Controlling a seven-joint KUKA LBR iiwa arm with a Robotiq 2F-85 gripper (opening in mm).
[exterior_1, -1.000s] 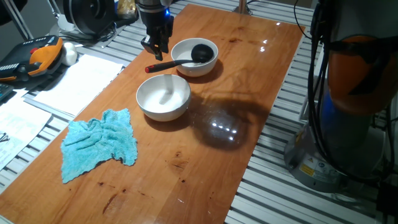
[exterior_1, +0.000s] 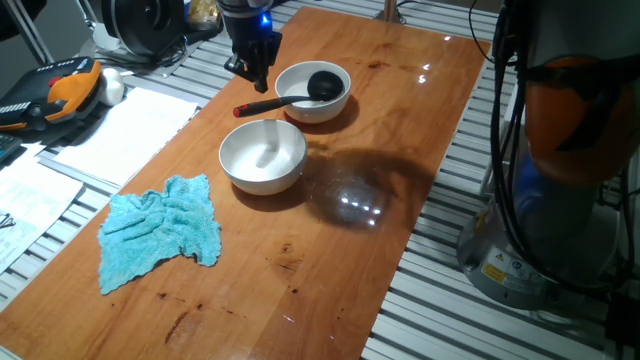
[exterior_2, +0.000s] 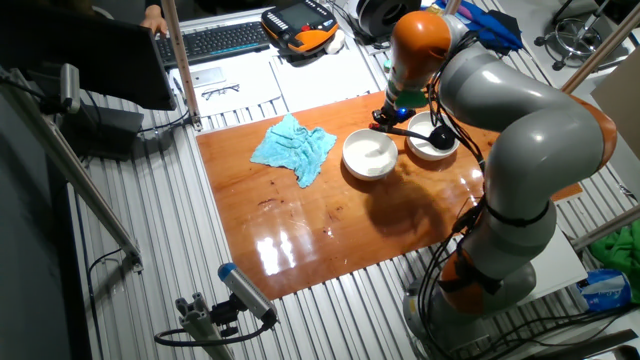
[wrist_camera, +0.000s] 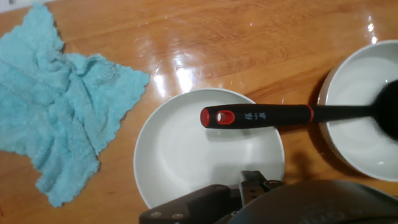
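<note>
A black ladle (exterior_1: 277, 105) with a red-tipped handle rests in the farther white bowl (exterior_1: 312, 112). Its head lies inside that bowl; in the wrist view the handle (wrist_camera: 267, 116) sticks out over the rim and overlaps the nearer white bowl (wrist_camera: 180, 146). That nearer bowl looks empty. My gripper (exterior_1: 250, 78) hangs fingers-down above and just beyond the handle's end, apart from it. Its fingers appear spread with nothing between them. At the bottom of the wrist view, the fingers (wrist_camera: 252, 180) show in front of the nearer bowl, partly hidden by the gripper body.
A crumpled turquoise cloth (exterior_1: 162, 228) lies on the wooden table (exterior_1: 290, 310), beside the nearer bowl. Papers (exterior_1: 130, 135) and an orange-black device (exterior_1: 50, 92) sit off the table's edge. The table's near end is clear.
My gripper has turned slightly and shifted a little in place. Both bowls, the ladle and the cloth have stayed where they were.
</note>
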